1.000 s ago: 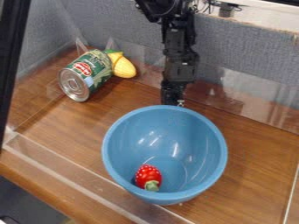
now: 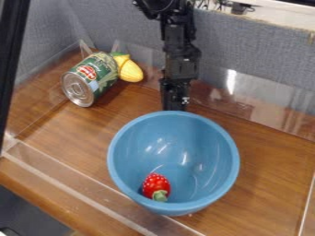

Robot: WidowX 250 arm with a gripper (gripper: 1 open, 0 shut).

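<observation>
My black gripper [image 2: 175,98] hangs low at the back of the wooden table, just behind a blue bowl [image 2: 174,152]; its fingertips are dark and small, so their opening is unclear. A red strawberry with a green top [image 2: 155,185] sits inside the bowl at the front left. A green-labelled can [image 2: 91,76] lies on its side at the back left, with a yellow corn cob [image 2: 128,69] just right of it, left of the gripper.
Grey padded walls [image 2: 255,64] and clear plastic strips edge the table at the back and left. The wooden surface [image 2: 274,166] is free right of the bowl and left of it.
The gripper has shifted slightly left, away from where it stood. The bowl, strawberry, can and corn are unmoved.
</observation>
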